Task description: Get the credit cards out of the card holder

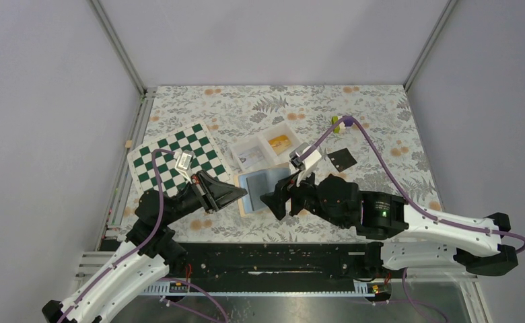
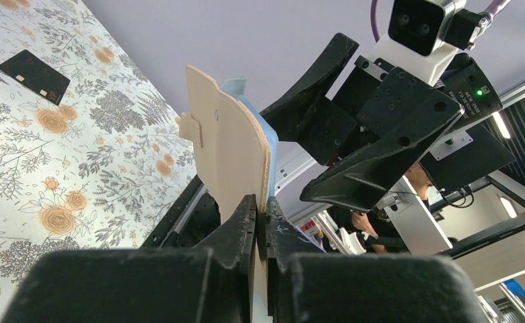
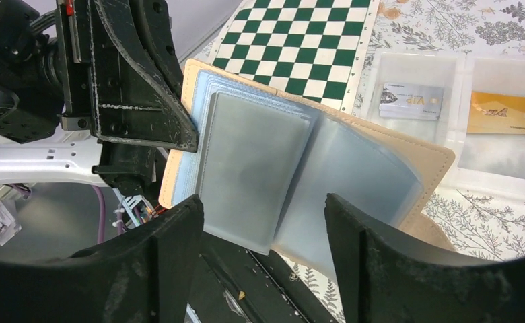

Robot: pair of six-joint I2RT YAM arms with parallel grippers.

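A tan card holder (image 3: 426,165) with translucent blue sleeves (image 3: 253,155) lies open in the right wrist view; in the left wrist view it stands edge-on (image 2: 221,141). My left gripper is shut on its edge. My right gripper is open over the sleeves, with nothing held between its fingers; in the top view it is at the holder's right part. Whether cards sit in the sleeves cannot be told.
A white two-compartment box (image 3: 461,81) behind holds a silver card (image 3: 410,99) and a gold card (image 3: 502,112). A checkered board (image 1: 178,156) lies at left, a black card (image 1: 342,159) and a small colourful object (image 1: 341,124) at right.
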